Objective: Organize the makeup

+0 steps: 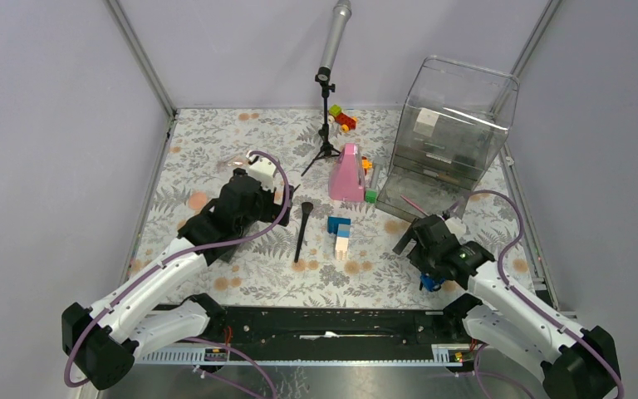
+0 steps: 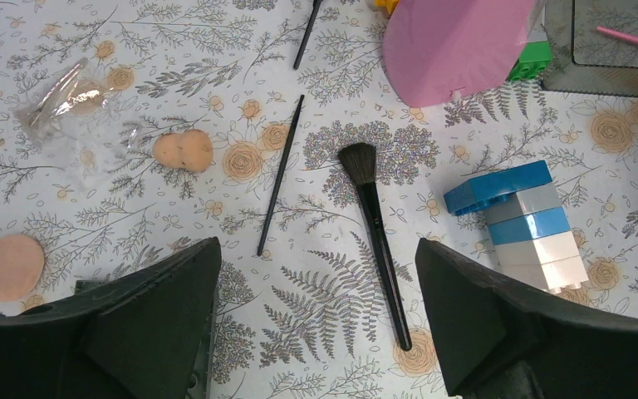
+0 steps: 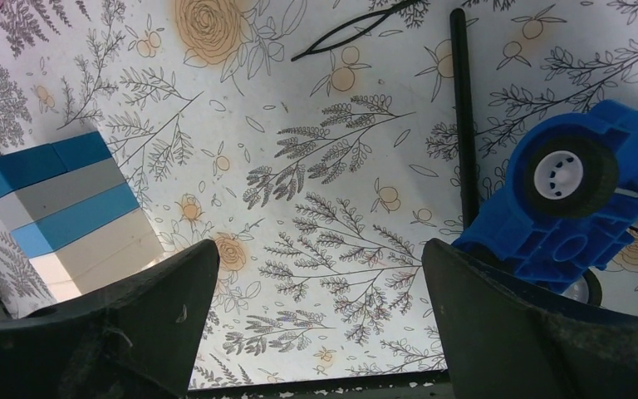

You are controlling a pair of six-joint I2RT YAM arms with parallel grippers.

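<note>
A clear acrylic organizer (image 1: 432, 133) stands back right, a pink pencil (image 2: 633, 40) inside. A black brush (image 2: 374, 224), a thin dark brush (image 2: 281, 174), a peach puff (image 2: 10, 268) and a small sponge (image 2: 183, 150) lie on the table. My left gripper is open above them, nothing between its fingers. My right gripper is open over the front right, beside a black stick (image 3: 463, 116) partly under or beside a blue toy car (image 3: 581, 199), with nothing between its fingers.
Blue-and-white blocks (image 2: 532, 241) lie mid-table. A pink object (image 1: 346, 174), toy bricks (image 1: 345, 120) and a tripod (image 1: 325, 141) stand behind. A dark wire-like loop lies right of centre.
</note>
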